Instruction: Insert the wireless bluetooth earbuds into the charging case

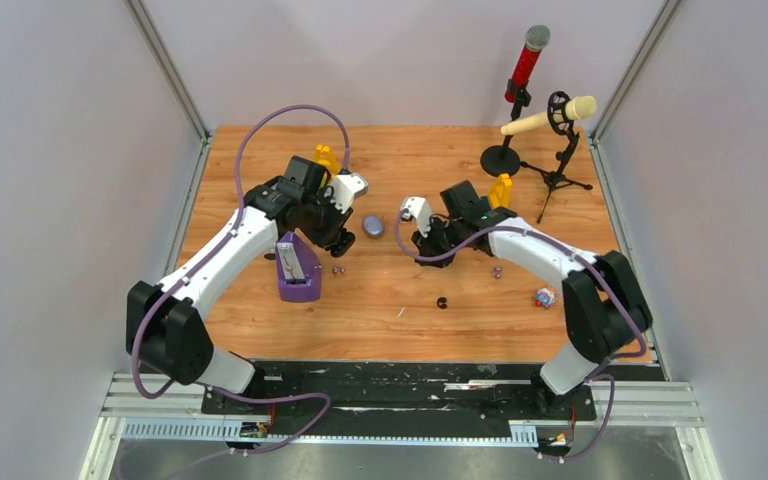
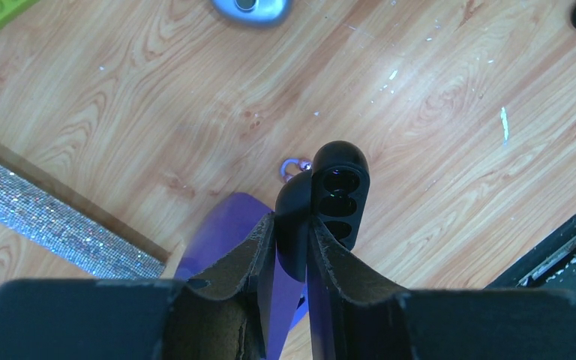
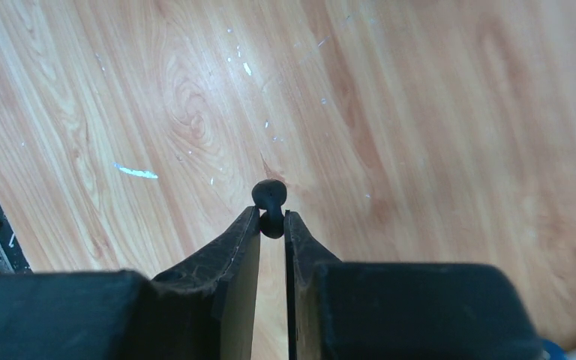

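Note:
A black charging case [image 2: 339,191] with its lid open is pinched in my left gripper, its dark recesses facing the camera. In the top view the case [image 1: 341,243] hangs at the tip of the left arm, just right of the purple holder. My right gripper is shut on a small black earbud [image 3: 269,193], whose rounded end sticks out beyond the fingertips. Right of the case and apart from it, the right gripper [image 1: 432,255] hovers over the table. Another black earbud [image 1: 442,302] lies on the wood in front of that gripper.
A purple holder [image 1: 300,285] stands under the left arm. Nearby lie a grey-blue oval object [image 1: 373,226] and small purple earrings [image 1: 338,269]. Two stands with a red microphone [image 1: 526,68] and a cream tube [image 1: 560,112] occupy the back right. The front middle is mostly clear.

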